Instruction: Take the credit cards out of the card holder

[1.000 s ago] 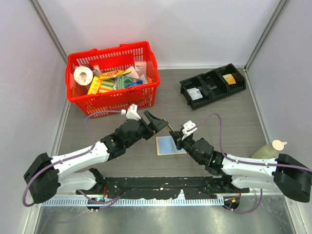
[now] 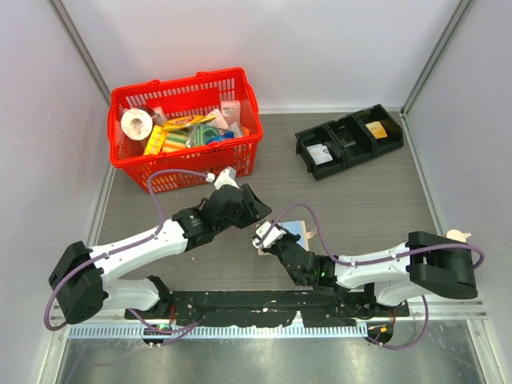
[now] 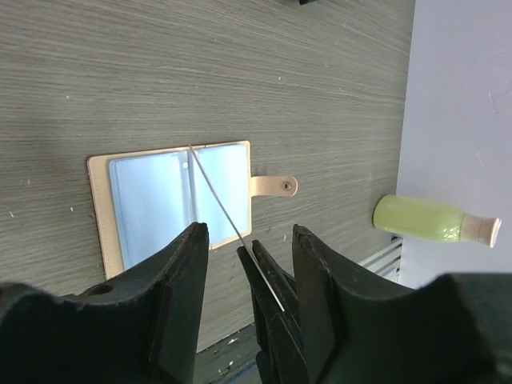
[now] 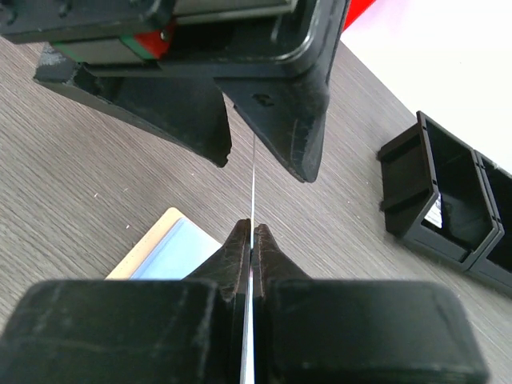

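The card holder [image 3: 140,210] lies open on the table, pale blue inside with a tan rim and a strap with a snap [image 3: 274,186]. My right gripper is shut on a thin card seen edge-on, held upright above the holder. My left gripper [image 2: 254,204] is part open just left of and above the right one; in the left wrist view nothing shows held between its fingers, and the card's thin edge runs behind them.
A red basket [image 2: 184,170] full of goods stands at the back left, a black divided tray [image 2: 344,144] at the back right. A green bottle [image 3: 416,220] stands by the right wall. Bare table lies around the holder.
My right gripper has moved down and left over the holder with the thin card, its arm lowering. My left gripper has shifted slightly and stays above the holder.
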